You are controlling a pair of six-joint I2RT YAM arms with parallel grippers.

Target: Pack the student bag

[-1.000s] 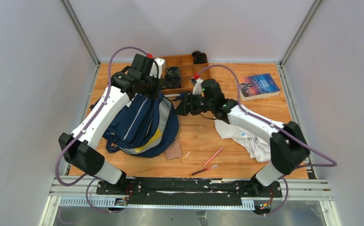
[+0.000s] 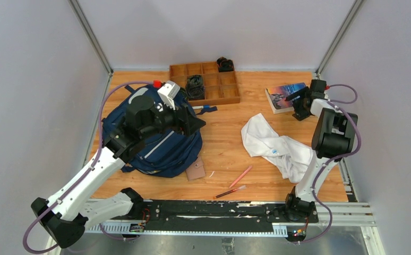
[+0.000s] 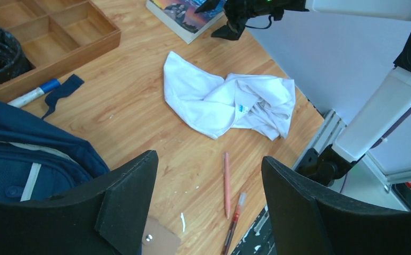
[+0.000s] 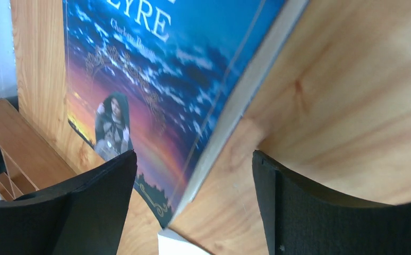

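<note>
The blue student bag (image 2: 163,151) lies at the left of the table. Over its upper right part my left gripper (image 2: 194,123) hangs with its fingers apart, and the left wrist view shows only table and items beyond between them. At the back right lies a Jane Eyre book (image 2: 284,94) with a blue and orange cover. Right by its near edge is my right gripper (image 2: 293,105), open. In the right wrist view the left finger (image 4: 100,196) overlaps the book cover (image 4: 155,95), and the right finger (image 4: 283,196) appears over bare wood beside the pages.
A crumpled white cloth (image 2: 277,149) spreads over the right half. A wooden organizer (image 2: 230,100) holding dark coiled items stands at the back. Near the front lie a pink pencil (image 2: 241,176), a dark pen (image 2: 230,192) and a brown wallet (image 2: 196,169). A marker (image 3: 33,94) sits beside the bag.
My right gripper has swung from beside the bag to the book. The left gripper has shifted higher, frontward and rightward; the bag, raised with its grey and yellow side showing, now lies flatter.
</note>
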